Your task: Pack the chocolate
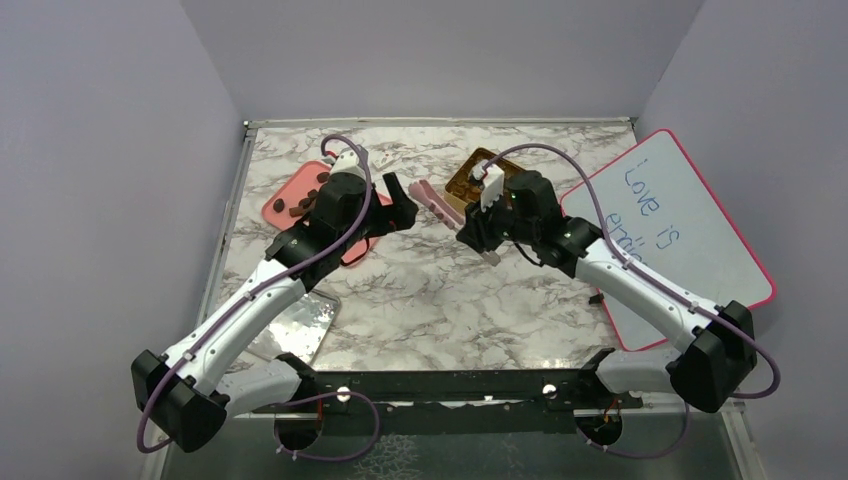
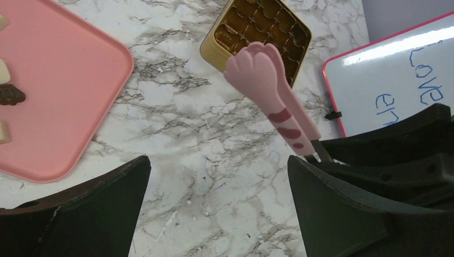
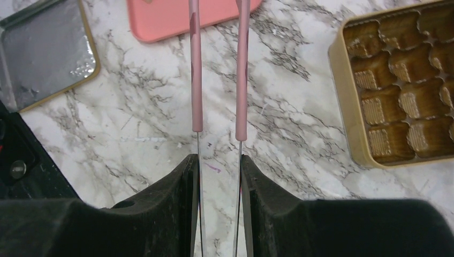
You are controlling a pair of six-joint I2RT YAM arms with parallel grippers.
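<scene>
Pink paw-ended tongs (image 2: 267, 88) are gripped at their metal handle by my right gripper, with both pink arms apart and nothing between them. My left gripper stands open and empty, its fingers (image 2: 107, 193) spread wide above bare table. A gold box with brown compartments appears behind the tongs in the left wrist view; the compartments in sight there look empty. Chocolates, among them a dark one (image 2: 10, 95) and pale ones (image 2: 4, 72), lie on the pink tray (image 2: 80, 64). In the top view my left arm covers part of that tray.
A silver lid-like tray (image 3: 48, 53) lies at the front left. The whiteboard (image 1: 680, 230) with blue writing leans along the right side. Marble table (image 1: 430, 310) is clear in the front middle. Both arms reach close together over the centre.
</scene>
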